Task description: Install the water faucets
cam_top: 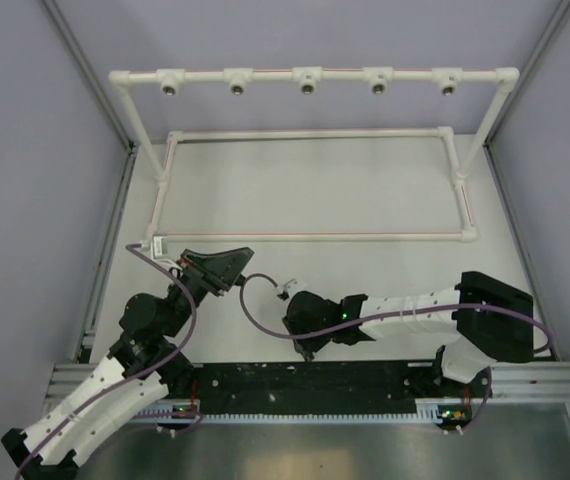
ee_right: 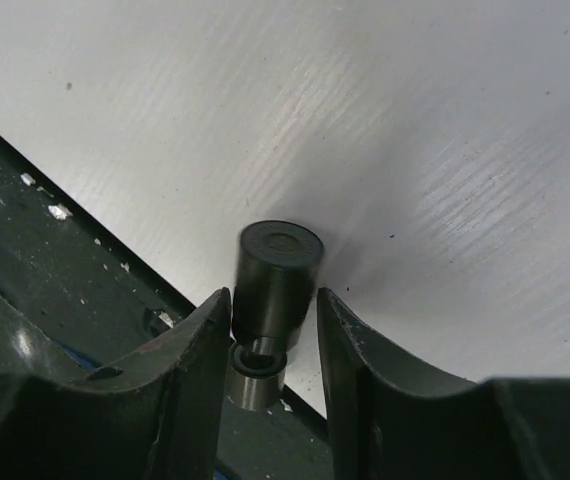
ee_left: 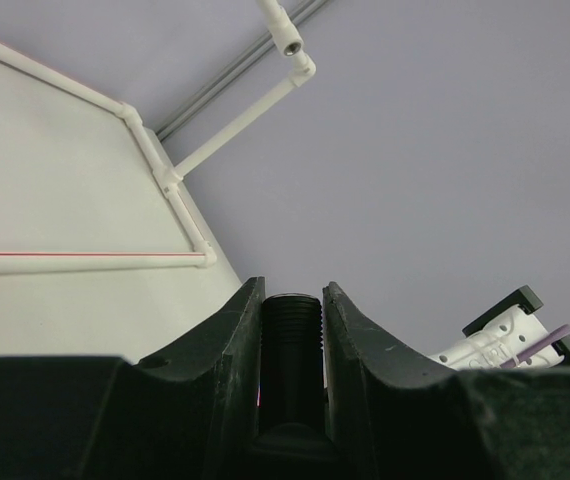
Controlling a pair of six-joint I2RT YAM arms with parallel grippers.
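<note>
A dark cylindrical faucet point(ee_left: 292, 325) is held upright between the fingers of my left gripper, which is shut on it. In the top view, the left gripper point(cam_top: 243, 265) hangs over the white board, left of centre. A second dark faucet point(ee_right: 277, 262), a wide cylinder with a narrower end, is tipped up on end between the fingers of my right gripper. My right gripper is partly open, its fingers on either side of this faucet, with a gap showing by the right finger. In the top view the right gripper point(cam_top: 300, 338) mostly covers that faucet.
A white pipe frame point(cam_top: 315, 237) lies on the board. Its raised rear pipe point(cam_top: 272, 75) carries several tee fittings point(cam_top: 307, 80) with openings facing forward. A dark strip point(cam_top: 265, 388) runs along the board's front edge. Purple hoses trail along both arms.
</note>
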